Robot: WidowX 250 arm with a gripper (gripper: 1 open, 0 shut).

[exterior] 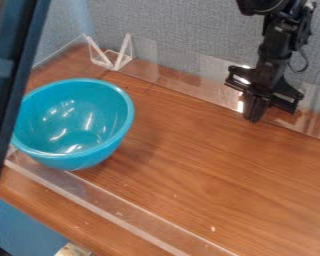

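Observation:
My black gripper (254,108) hangs at the back right of the wooden table (203,190), low near the back edge by the grey wall. Its fingertips are together, and I see nothing held between them. A turquoise bowl (72,125) sits empty on the left side of the table.
A white wire stand (112,56) is at the back left. Clear plastic strips run along the back and front-left edges. A dark part of my arm fills the left edge. The middle and right of the tabletop are clear.

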